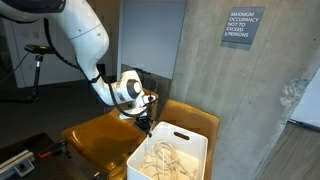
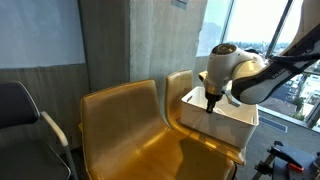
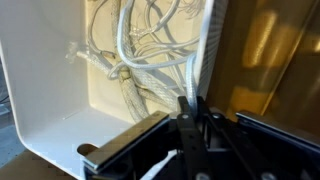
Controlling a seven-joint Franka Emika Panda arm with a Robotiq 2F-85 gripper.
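Note:
A large white box (image 1: 197,140) stands on the chairs with loose pale rope (image 1: 166,157) coiled inside. My gripper (image 1: 149,131) is over the box's left rim, pointing down. In the wrist view the gripper is shut on a thin pale-blue cord (image 3: 150,64), which loops back into the box. Other white and tan cords (image 3: 132,92) lie tangled on the box floor. In the second exterior view, the arm reaches over the box (image 2: 229,124) from the right, and its wall hides the contents.
Tan chairs (image 2: 120,120) line the wall, with bare seats left of the box in the first exterior view. A black chair (image 2: 25,130) stands farther off. The concrete wall (image 1: 262,95) rises behind.

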